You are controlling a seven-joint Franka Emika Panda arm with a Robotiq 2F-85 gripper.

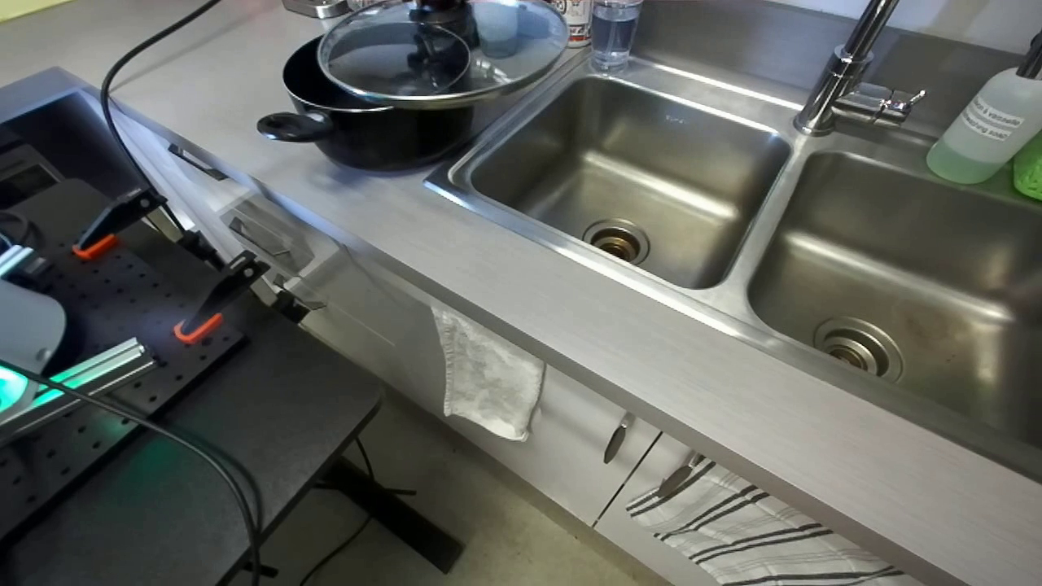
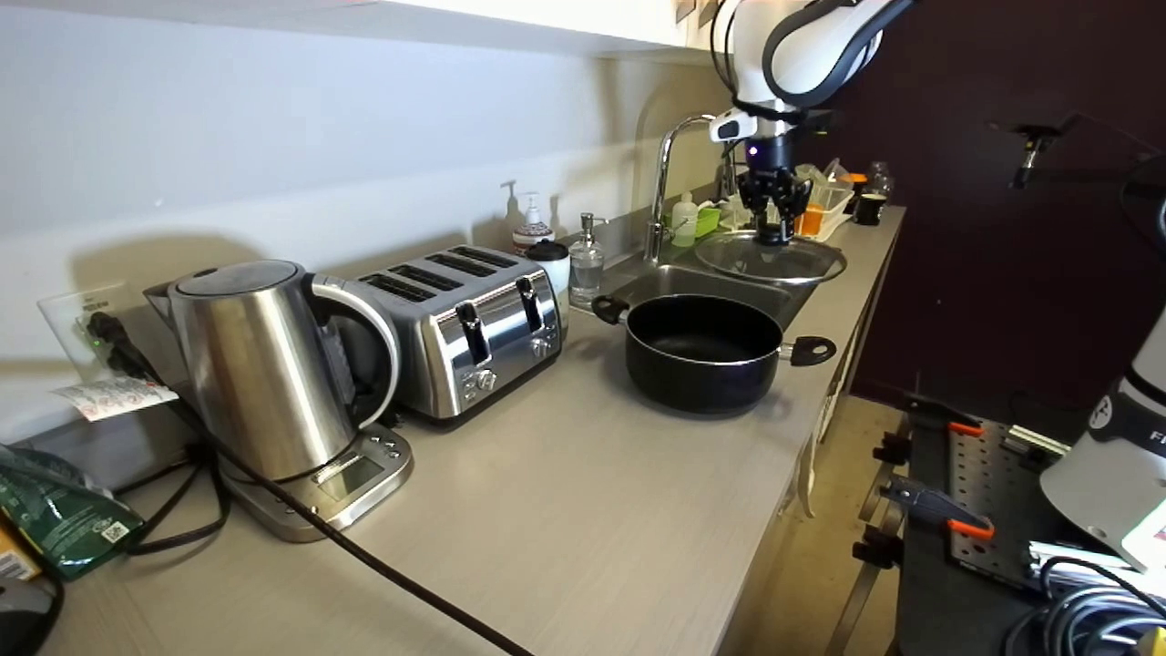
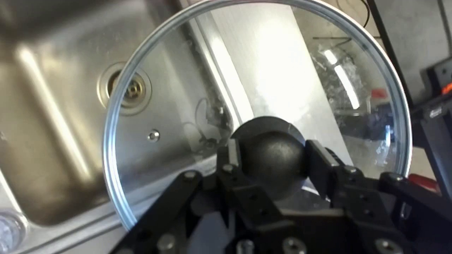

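Note:
A clear glass lid [image 2: 743,257] with a metal rim hangs in the air beyond the black pot [image 2: 700,377], above the sink side of the counter. My gripper is shut on the lid's round black knob, one finger on each side of it. Through the glass in the wrist view, part of the sink and the counter's front strip show. Uncovered, the pot stands upright on the counter; exterior view 1 has the lid [image 1: 518,59] overlapping the pot [image 1: 391,137] from the camera's side.
The double sink [image 1: 625,176] is empty, with a tall faucet [image 1: 840,78] behind it. A toaster [image 2: 470,317] and a kettle [image 2: 273,372] line the wall. Bottles and a glass [image 1: 615,34] stand near the sink's corner. Counter in front of the toaster is clear.

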